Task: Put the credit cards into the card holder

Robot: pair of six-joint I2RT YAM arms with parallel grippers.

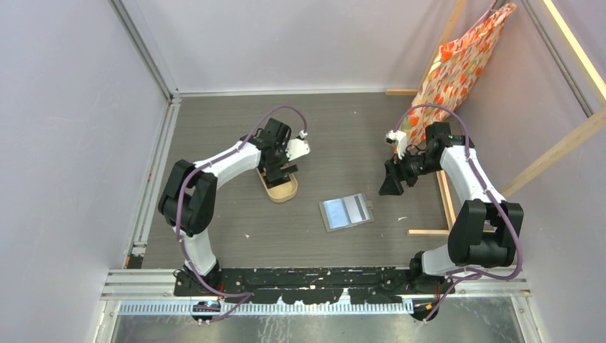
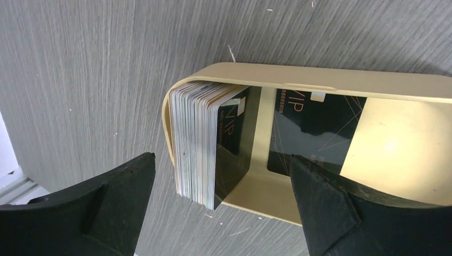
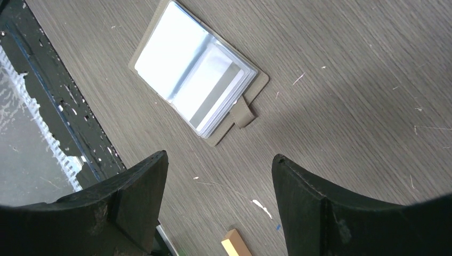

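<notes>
A cream tray holds a stack of cards on edge at one end, faced by a black VIP card. Another black VIP card lies flat on the tray floor. Over the tray, my left gripper is open, its fingers either side of the stack's lower part in view and touching nothing that I can make out. The card holder, with clear sleeves and a small strap, lies open on the table. To its right, my right gripper hovers part open; in the right wrist view the space between its fingers is empty.
A wooden frame and an orange patterned cloth stand on the right side. Bare table separates the tray from the card holder. A black strip runs along the front edge.
</notes>
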